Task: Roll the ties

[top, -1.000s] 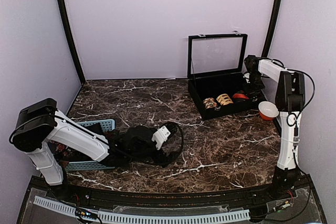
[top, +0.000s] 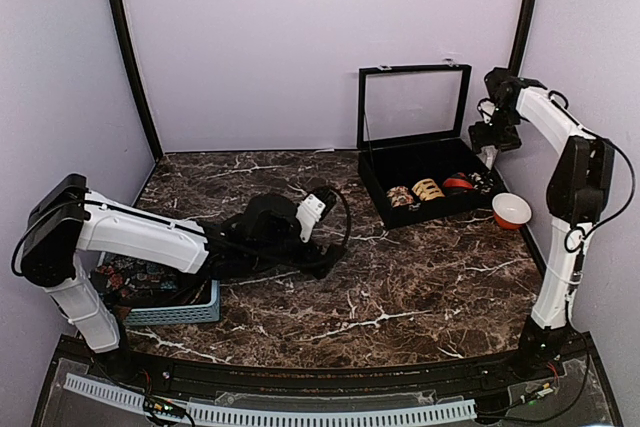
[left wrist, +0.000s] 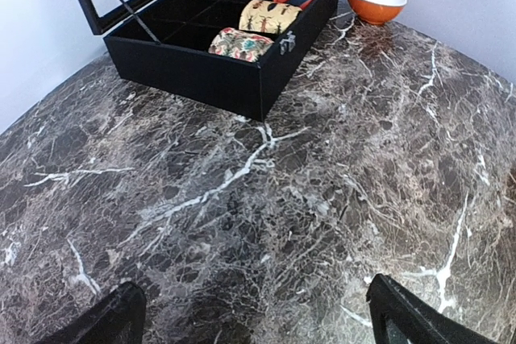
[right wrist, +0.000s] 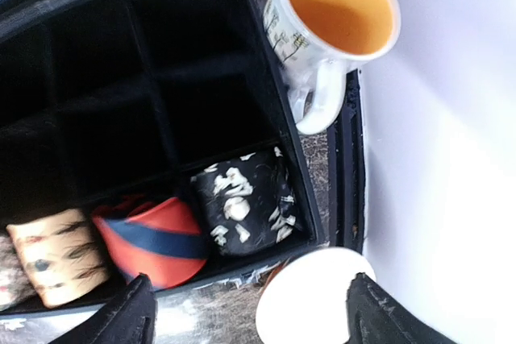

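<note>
Four compartments along the near row of the black box (left wrist: 185, 86) hold rolled ties. The black tie with white flowers (right wrist: 242, 207) rests in the corner compartment, beside the red and navy tie (right wrist: 161, 239). Further left lie the cream patterned tie (right wrist: 58, 255) and a floral tie (left wrist: 239, 44). My right gripper is raised clear of the black tie and stands open, empty. My left gripper hangs over the bare table, open and empty. More dark patterned fabric fills the blue basket (top: 175, 315), partly hidden under my left arm.
Right of the box stands a white mug (right wrist: 300, 42), its handle towards me. An orange bowl with a white inside (top: 511, 210) sits at the box's near right corner. The box's lid (top: 415, 69) is raised at the back. The marble table's middle (top: 350, 317) is free.
My right gripper has risen away towards the back right. The left gripper has shifted slightly away from the table's front edge.
</note>
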